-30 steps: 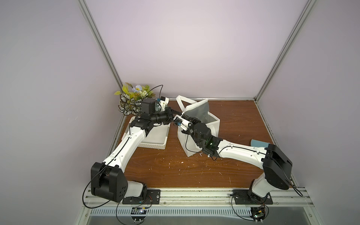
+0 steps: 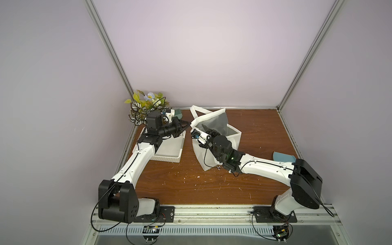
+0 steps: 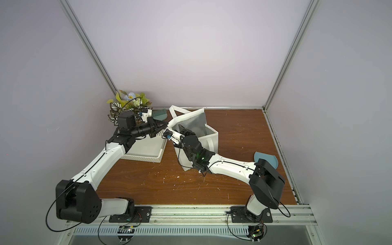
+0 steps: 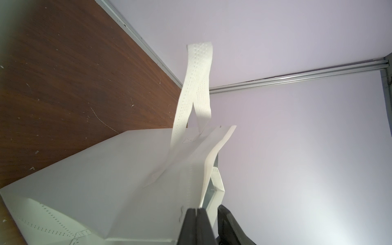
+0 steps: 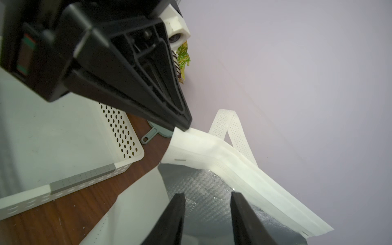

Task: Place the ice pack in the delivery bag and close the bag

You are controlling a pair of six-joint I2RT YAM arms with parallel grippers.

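The white delivery bag (image 2: 234,136) with silver lining (image 5: 196,183) stands at the table's middle, one handle upright. My left gripper is shut on the top corner of the bag's raised flap (image 5: 212,151), left of the opening. My right gripper is open at the bag's mouth, facing the lining, with nothing seen between its fingers. The right arm covers much of the bag in both top views. No ice pack can be made out; the bag's inside is mostly hidden.
A white perforated basket (image 2: 171,157) is left of the bag, with flowers (image 2: 145,102) and a green item (image 3: 160,114) behind. A blue-grey item (image 2: 283,157) lies at the right edge. The table's back right is clear.
My left gripper has moved left, and the bag's flap corner has shifted left with it. The right arm moved slightly rightward and down in the top left view.
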